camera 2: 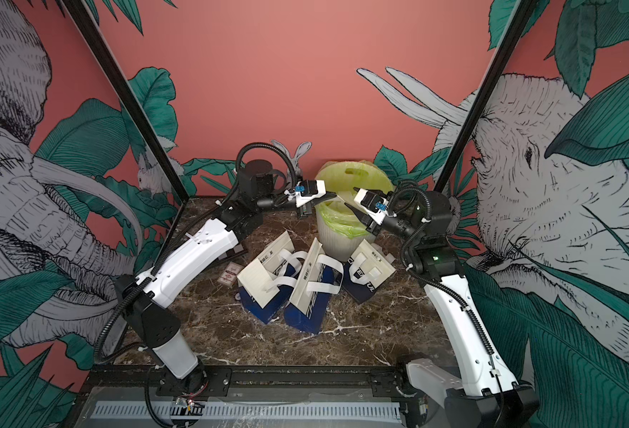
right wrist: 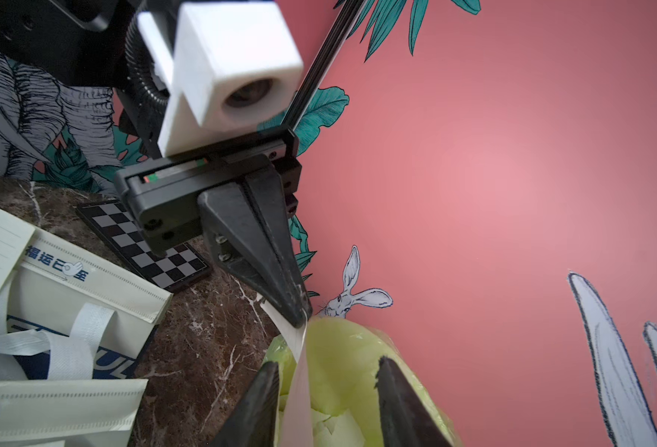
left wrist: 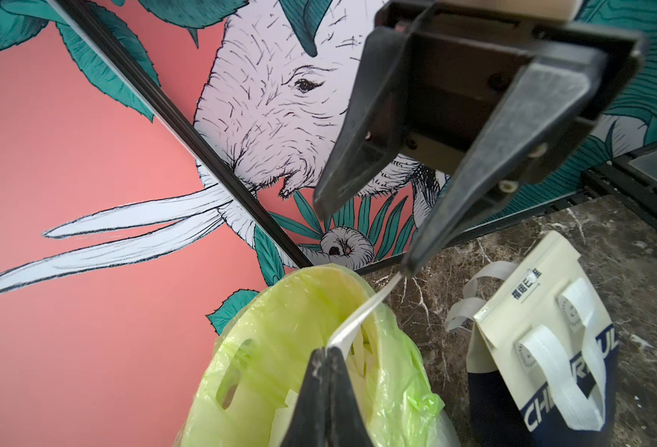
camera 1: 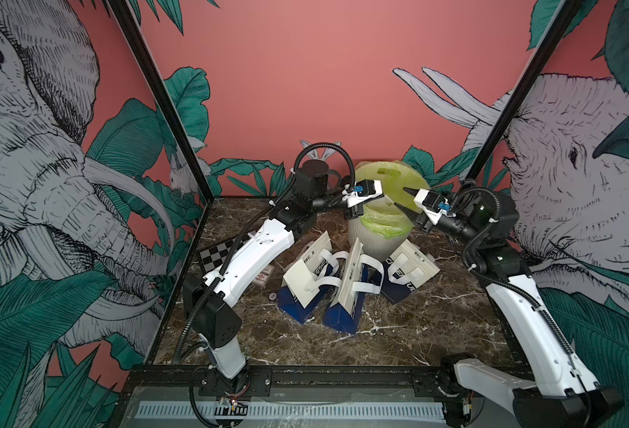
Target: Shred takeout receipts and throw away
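My left gripper is shut on a thin white strip of receipt paper (left wrist: 364,311), above the bin. In the right wrist view the paper strip (right wrist: 296,398) runs from the left gripper down toward the right fingers. Facing it closely, my right gripper (camera 1: 400,197) stands open, its two fingers apart; the strip is near one finger but not clamped. Below both is a bin with a yellow-green liner (camera 2: 336,171), with pale paper pieces (right wrist: 337,428) inside. A cream lined sheet (camera 2: 259,282) lies against the leftmost takeout bag.
Three blue and cream takeout bags with white handles, the left bag (camera 1: 294,302), the middle bag (camera 1: 344,303) and the right bag (camera 1: 408,271), stand before the bin. A checkered board (right wrist: 149,249) lies at the left. The front of the marble table (camera 1: 414,335) is clear.
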